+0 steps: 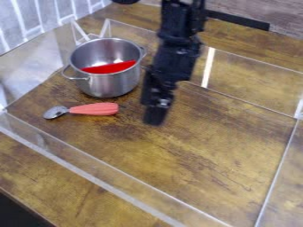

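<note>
My black gripper (159, 99) hangs above the wooden table, just right of a steel pot (109, 82); it is motion-blurred, with its fingers apart and nothing visible between them. The pot holds something red (109, 67). A red-handled utensil (94, 109) with a silver head lies in front of the pot, to the lower left of the gripper.
Clear plastic walls (31, 133) border the work area. The table (196, 168) is bare in front and to the right.
</note>
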